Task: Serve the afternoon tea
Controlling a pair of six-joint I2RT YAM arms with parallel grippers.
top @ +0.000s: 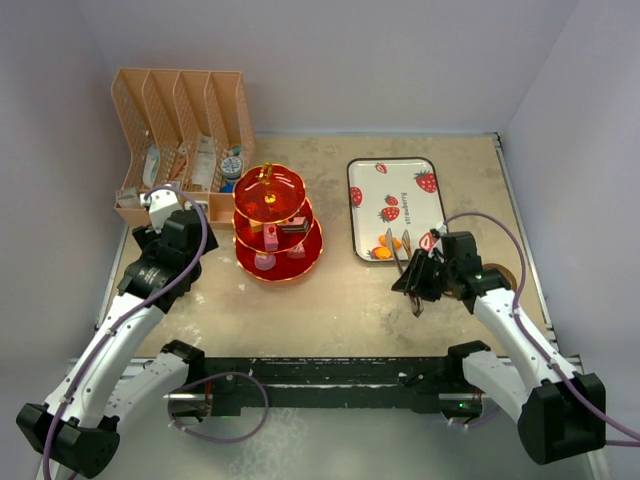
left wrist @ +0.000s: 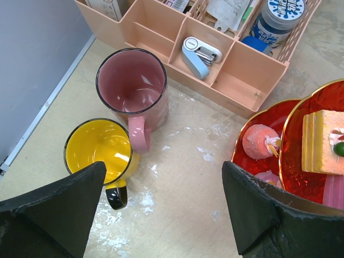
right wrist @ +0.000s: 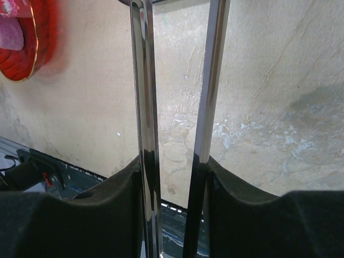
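A red tiered stand (top: 270,195) holding cakes stands at the centre-left. My left gripper hangs open over two mugs, a pink mug (left wrist: 123,80) and a yellow mug (left wrist: 91,145), with nothing between its fingers. A strawberry-patterned tray (top: 395,185) lies at the back right. Just in front of it my right gripper holds long metal tongs (right wrist: 145,118), pointing back toward the tray; how tightly its fingers are closed on them is partly hidden. Orange pieces (top: 382,251) lie on the tray's front part.
A beige organizer (top: 180,90) with stationery and a jar (left wrist: 277,24) fills the back left. A round wooden item (top: 505,275) sits behind the right arm. The front middle of the table is clear.
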